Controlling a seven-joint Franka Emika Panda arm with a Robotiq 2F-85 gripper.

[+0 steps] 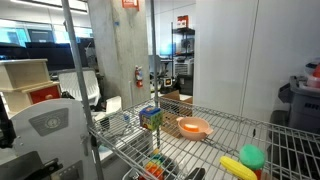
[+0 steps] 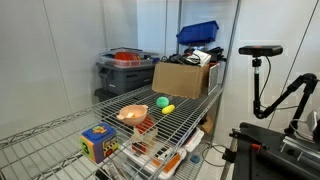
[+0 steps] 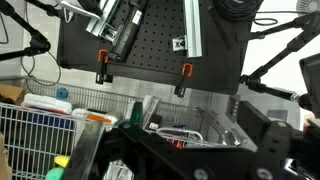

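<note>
On the wire shelf (image 2: 40, 150), a blue and yellow box (image 2: 99, 142) stands beside an orange bowl (image 2: 132, 116). Farther along the shelf are a green round object (image 2: 162, 101) and a yellow elongated object (image 2: 168, 109). Exterior view 1 has the box (image 1: 150, 118) and bowl (image 1: 194, 127) mid-shelf, with the green object (image 1: 252, 157) and yellow object (image 1: 238, 168) towards the lower right. In the wrist view, my gripper is open, its dark parts blurred along the lower edge, well above everything. Nothing shows held. Neither exterior view clearly shows the gripper.
Below the wrist camera lies a black perforated tabletop (image 3: 160, 40) with tools and a coiled cable (image 3: 240, 8). A cardboard box (image 2: 180, 78) and grey bins (image 2: 125, 75) stand behind the shelf. Several loose items sit on a lower level under the wires.
</note>
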